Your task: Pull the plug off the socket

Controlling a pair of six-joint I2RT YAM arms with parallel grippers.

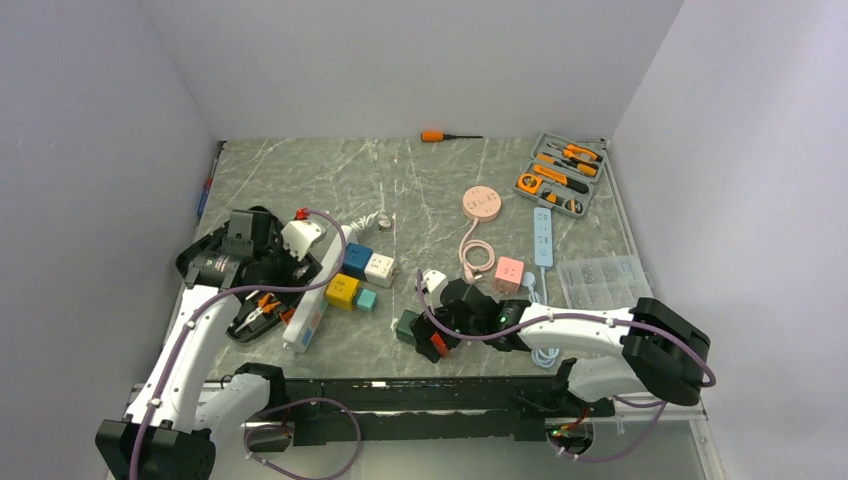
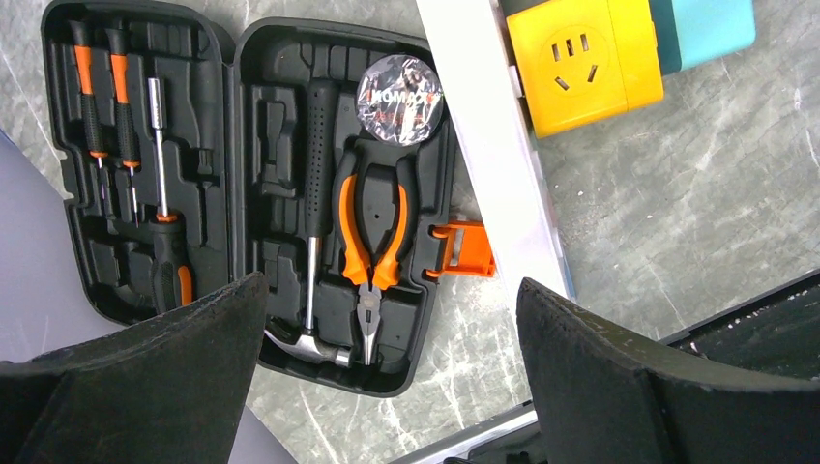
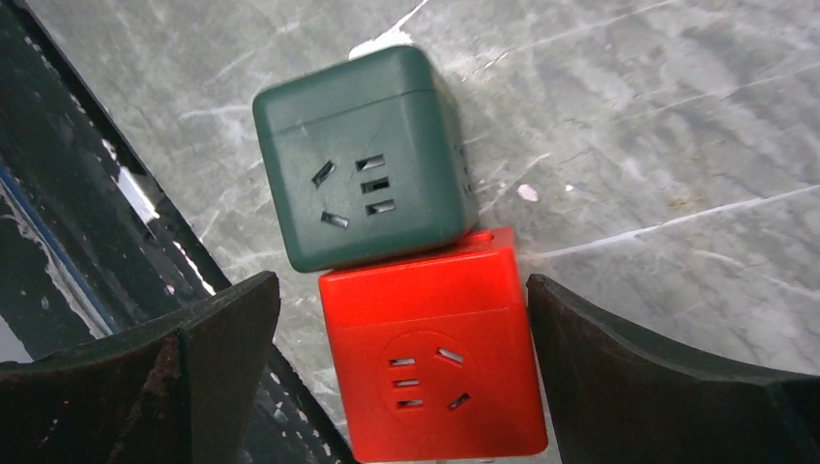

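Observation:
A red cube adapter [image 3: 435, 367] with socket slots lies against a dark green cube adapter [image 3: 367, 155]; any prongs between them are hidden. My right gripper is open, with the red cube between its fingers. Its right finger [image 3: 619, 372] looks close beside the cube, while a gap shows on the left; I cannot tell whether either touches. From the top, the arm covers part of both cubes. My left gripper stands open and empty, above a black toolbox [image 2: 235, 174] and a white power strip [image 2: 493, 145].
Yellow [image 1: 342, 291], teal [image 1: 365, 299], blue [image 1: 357, 260] and white [image 1: 381, 268] blocks sit along the strip. Right of the cubes are a pink cube [image 1: 508, 275], a blue strip [image 1: 542, 235] and a clear box [image 1: 603, 283]. The table's back middle is mostly free.

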